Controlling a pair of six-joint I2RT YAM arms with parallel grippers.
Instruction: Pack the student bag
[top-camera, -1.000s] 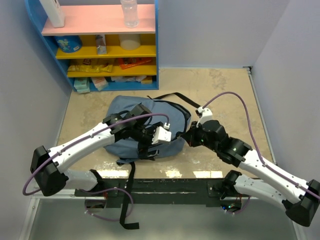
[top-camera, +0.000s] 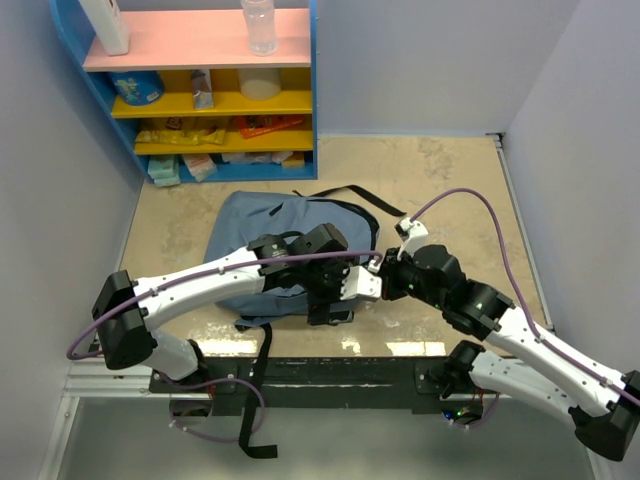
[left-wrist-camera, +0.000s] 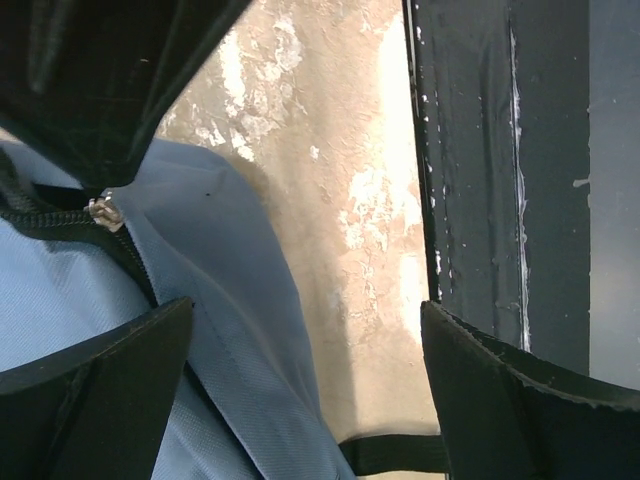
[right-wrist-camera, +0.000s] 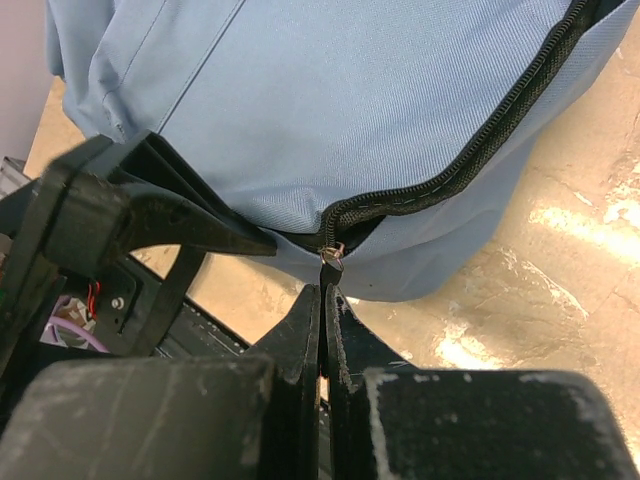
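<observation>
A blue-grey student bag (top-camera: 240, 215) lies on the table beneath both arms. In the left wrist view its fabric (left-wrist-camera: 230, 240) and black zipper show, with the zipper slider (left-wrist-camera: 106, 214) near the top left. My left gripper is open over the bag's edge, fingers wide apart. My right gripper is shut at the zipper's end, with the metal slider (right-wrist-camera: 331, 257) just at its tips and a dark pull tab apparently running into them; how firmly it is held I cannot tell. The bag's inside is hidden.
A blue shelf unit (top-camera: 312, 100) with supplies stands at the back left. Bare table (top-camera: 460, 180) is free at the right and back right. A black strap (top-camera: 260, 400) hangs over the front edge, and the two arms are close together over the bag.
My left arm has moved rightward, close to the right gripper. The right arm has shifted slightly right and toward the front. The bag looks little changed.
</observation>
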